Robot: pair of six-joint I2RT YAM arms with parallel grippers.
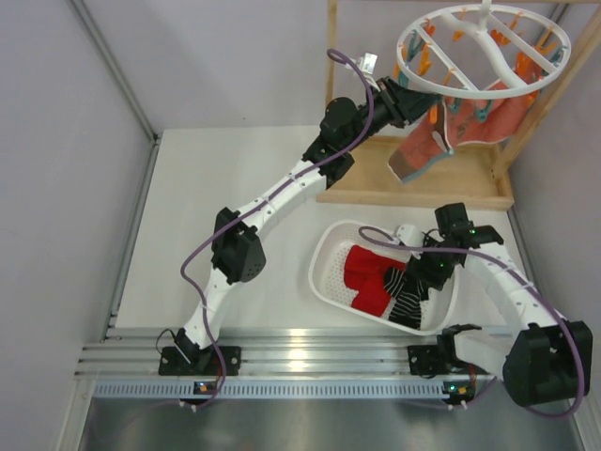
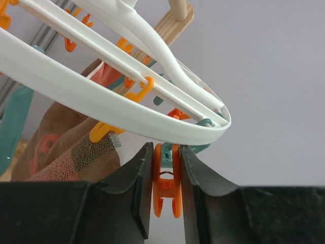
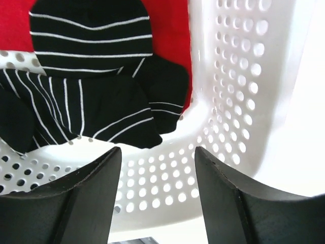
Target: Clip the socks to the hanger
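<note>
The white round hanger (image 1: 484, 92) hangs at the top right, with orange and teal clips along its rim. In the left wrist view, my left gripper is shut on an orange clip (image 2: 166, 189) below the hanger's rim (image 2: 188, 133). A brown and pinkish sock (image 2: 76, 140) hangs beside it. Black socks with white stripes (image 3: 101, 96) and a red sock (image 3: 170, 25) lie in the white basket (image 1: 317, 272). Over the basket's right part, my right gripper stands open with nothing between its fingers, close to a black sock's end.
A wooden stand (image 1: 404, 193) frames the hanger at the back right. Salmon cloth (image 1: 484, 122) hangs from the hanger. The left of the white table (image 1: 216, 160) is clear.
</note>
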